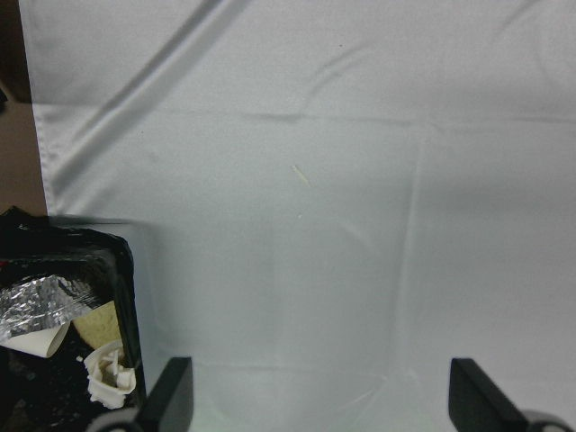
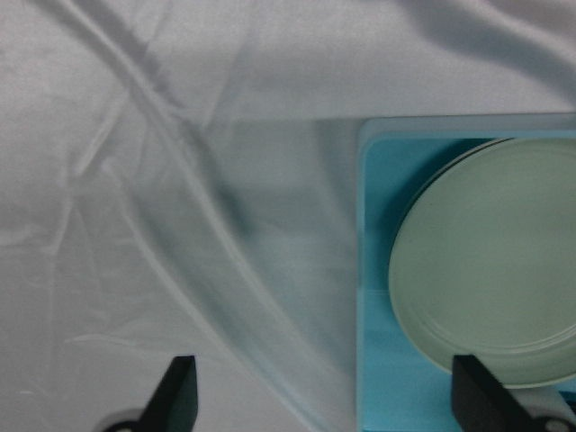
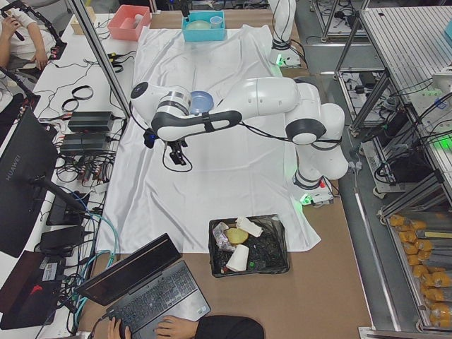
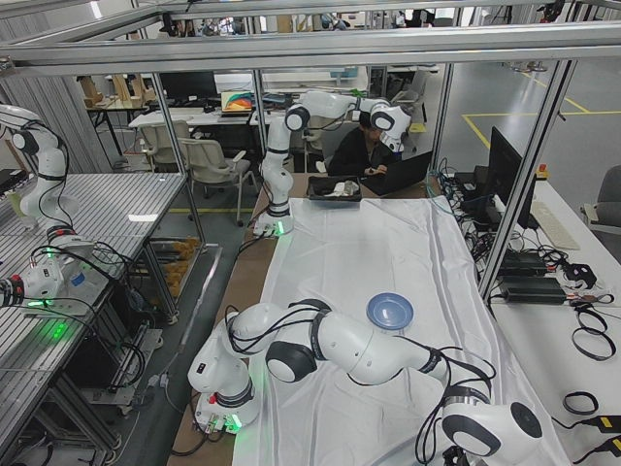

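A black-lined bin (image 3: 270, 254) holding foil, a sponge and crumpled white pieces sits at the near end of the cloth. My left gripper is open over bare cloth, the bin to its lower left in the left wrist view. A blue plate (image 4: 390, 311) lies on the cloth. A teal tub (image 2: 405, 418) with a pale green plate (image 2: 486, 252) inside appears in the right wrist view; my right gripper is open above its left edge, nothing between its fingers.
A white cloth (image 3: 212, 183) covers the table, mostly clear. A pink bin (image 3: 131, 21) stands at the far left beside cables. A laptop (image 3: 155, 289) and a person's hands are at the near edge.
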